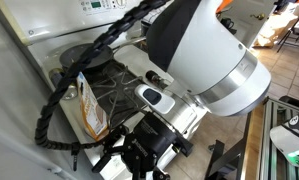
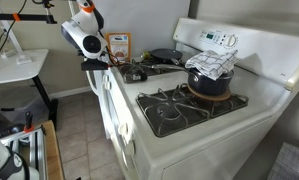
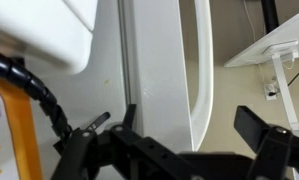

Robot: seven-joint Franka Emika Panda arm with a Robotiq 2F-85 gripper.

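Note:
My gripper is open, its two dark fingers wide apart with nothing between them. Beyond the gap in the wrist view runs a white door edge with a curved white handle [image 3: 204, 70]. No finger visibly touches that handle. In the first exterior view the gripper [image 1: 139, 160] hangs low in front of the stove; its fingertips are hard to make out there. The second exterior view has the arm [image 2: 91, 42] at the far end of the counter, the gripper mostly hidden.
An orange-and-white package [image 2: 119, 46] stands upright near the arm. The stove holds a dark pan [image 1: 87, 55] and a dark pot [image 2: 209, 84] with a cloth [image 2: 211, 63] on it. Open tiled floor [image 2: 84, 145] lies before the stove.

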